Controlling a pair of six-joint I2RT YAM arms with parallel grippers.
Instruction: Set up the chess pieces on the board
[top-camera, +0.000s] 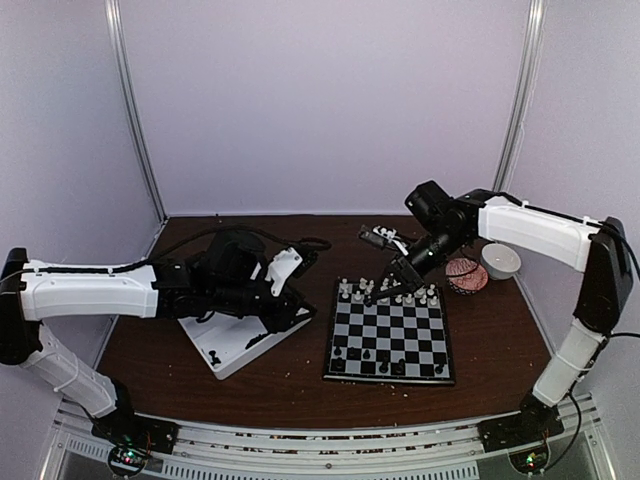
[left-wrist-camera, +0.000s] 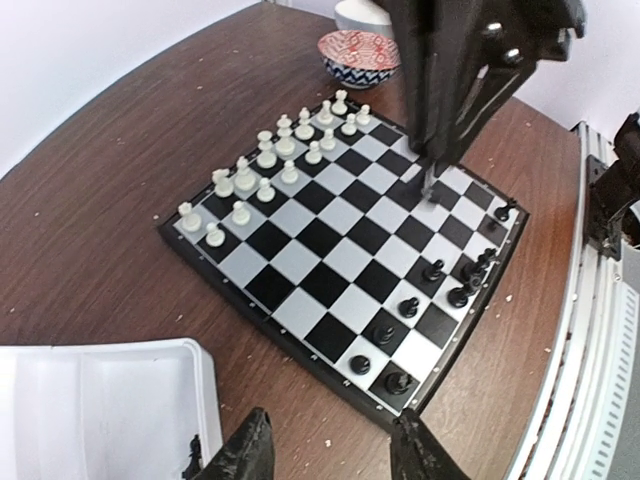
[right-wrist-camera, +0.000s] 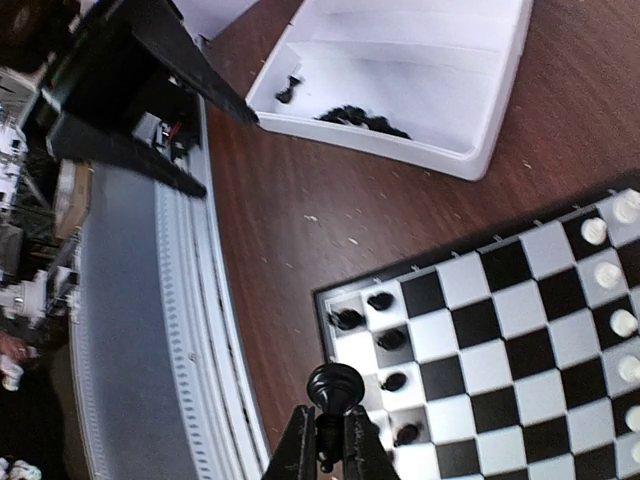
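My right gripper is shut on a black chess piece (right-wrist-camera: 335, 385), its round base facing up into the right wrist view. In the top view that gripper hangs over the far part of the chessboard (top-camera: 395, 335). My left gripper stands open and empty, between the tray and the board's left side. White pieces (left-wrist-camera: 285, 140) stand in two rows along the board's far side. Several black pieces (left-wrist-camera: 385, 333) stand along its near side. More black pieces (right-wrist-camera: 365, 120) lie in the white tray (right-wrist-camera: 478, 165).
Beyond the board's far right corner sit a red patterned bowl (top-camera: 466, 275) and a white bowl (top-camera: 500, 261). The middle squares of the board are clear. Bare wooden table (top-camera: 480, 370) lies to the board's right.
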